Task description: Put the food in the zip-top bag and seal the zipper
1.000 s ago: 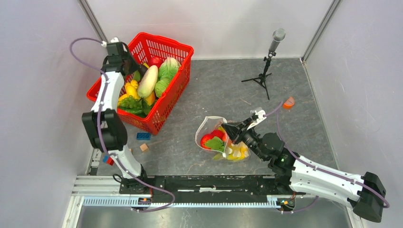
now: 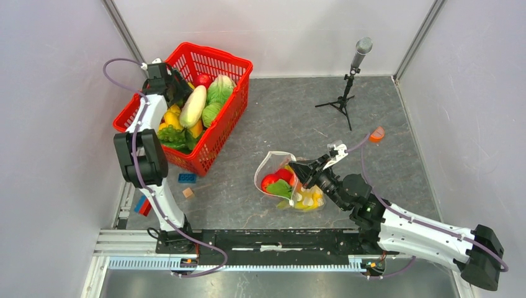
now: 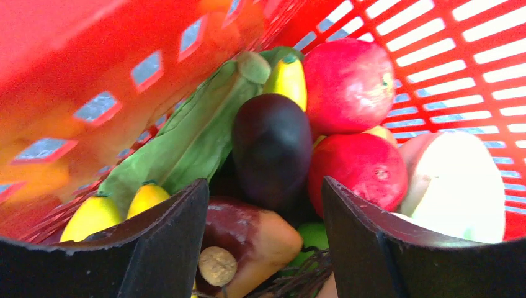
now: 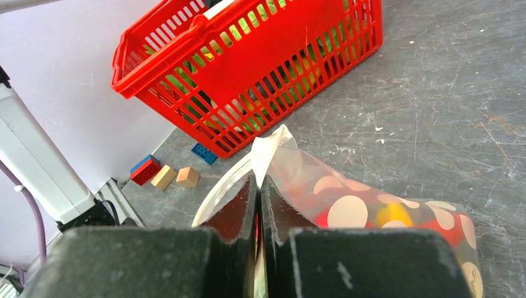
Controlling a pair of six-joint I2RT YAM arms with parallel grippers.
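Note:
My left gripper is open over the red basket (image 2: 227, 124); nothing is held between its fingers. In the left wrist view a dark eggplant (image 3: 273, 146) lies just beyond the fingertips, with two red fruits (image 3: 360, 171) to its right. A brownish-red vegetable (image 3: 248, 239) shows lower down, between the fingers. My right gripper is shut on the rim of the clear zip top bag (image 4: 348, 213). Red and yellow food and a green leaf (image 2: 281, 188) are inside the bag, whose mouth gapes to the left in the top view.
In the basket, a long pale gourd (image 2: 193, 107), cabbages (image 2: 221, 90) and yellow produce (image 2: 172, 115) lie close together. A microphone stand (image 2: 345, 99) stands at the back right, near an orange piece (image 2: 377, 134). Small blocks (image 2: 188, 192) lie below the basket. The middle floor is clear behind the bag.
My left gripper has come further in over the basket than before. The right arm and bag look still.

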